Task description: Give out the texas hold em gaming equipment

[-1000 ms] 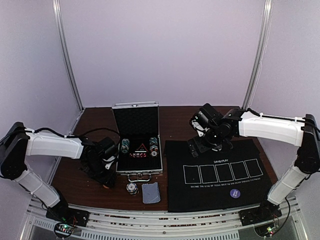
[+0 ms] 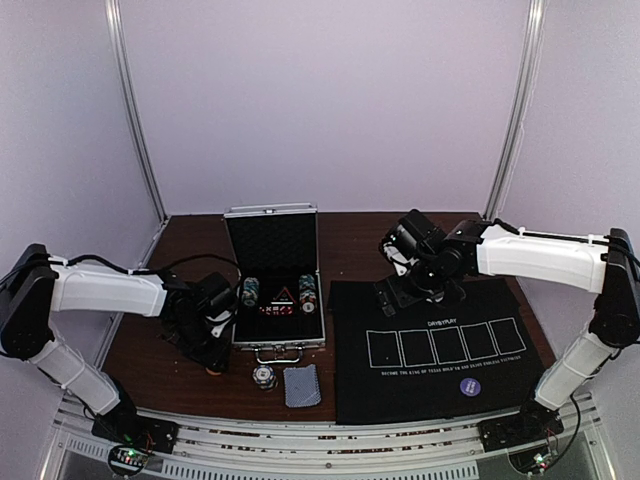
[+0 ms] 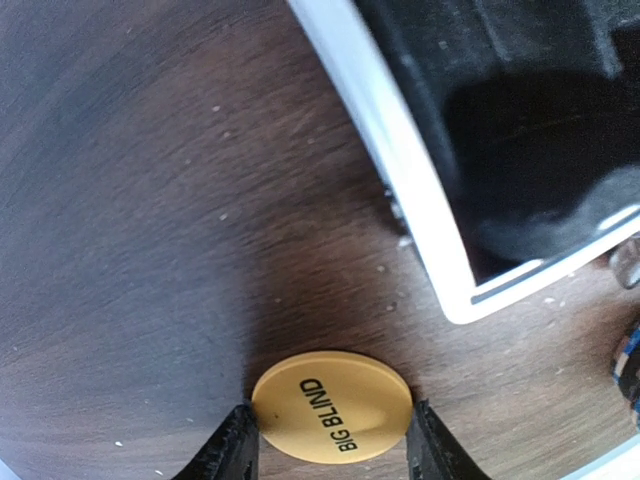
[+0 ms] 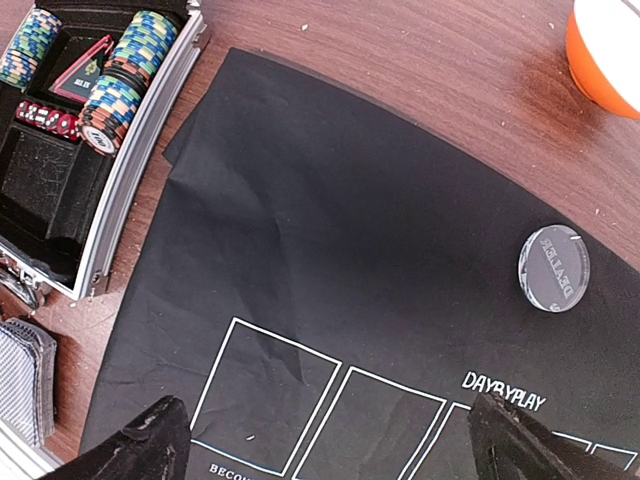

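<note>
A yellow BIG BLIND button (image 3: 330, 405) lies on the wooden table, with the fingertips of my left gripper at either side of it, part open; whether they grip it is unclear. My right gripper stands open over the black mat (image 4: 330, 220), nothing between its fingers. A clear DEALER button (image 4: 554, 268) lies on the mat, and a purple button (image 2: 470, 386) near its front. The open case (image 2: 272, 225) holds chip stacks (image 4: 140, 50), red dice (image 4: 45, 117) and a triangular marker.
A blue-backed card deck (image 2: 302, 387) and a round chip item (image 2: 264, 376) lie in front of the case. An orange-and-white object (image 4: 600, 55) sits at the back. The table behind the case and mat looks largely clear.
</note>
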